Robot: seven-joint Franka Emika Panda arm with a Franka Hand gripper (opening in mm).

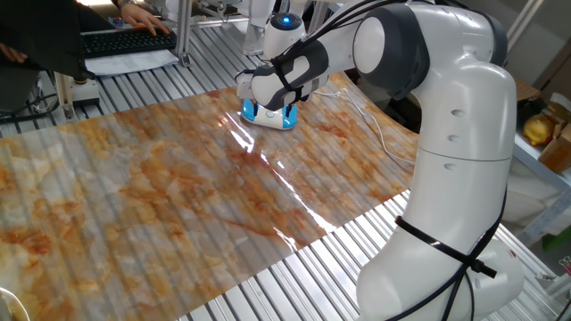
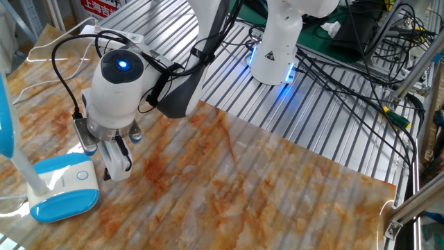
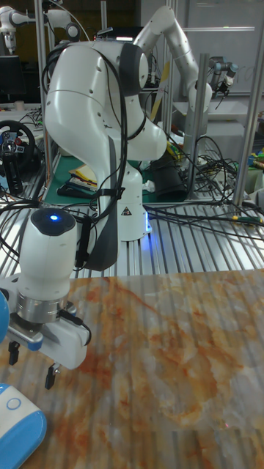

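A blue and white desk lamp stands on the marbled sheet; its base [image 2: 64, 186] has a round button, and part of its stem [image 2: 31, 170] and blue head [image 2: 5, 121] show at the left edge of exterior view 2. My gripper [image 3: 33, 364] hangs just above and beside that base, pointing down. In exterior view 3 its two dark fingertips [image 3: 51, 376] are well apart, and nothing shows between them. From exterior view 1 the gripper overlaps the lamp base [image 1: 269, 118], so contact there cannot be told.
The marbled sheet [image 2: 229, 187] is bare across its middle and far side. A white cable [image 1: 370, 120] runs over it near the lamp. A person's hand [image 1: 143, 16] rests by a keyboard [image 1: 129, 42] beyond the sheet. Loose black cables [image 2: 347, 90] lie near the arm's base [image 2: 274, 59].
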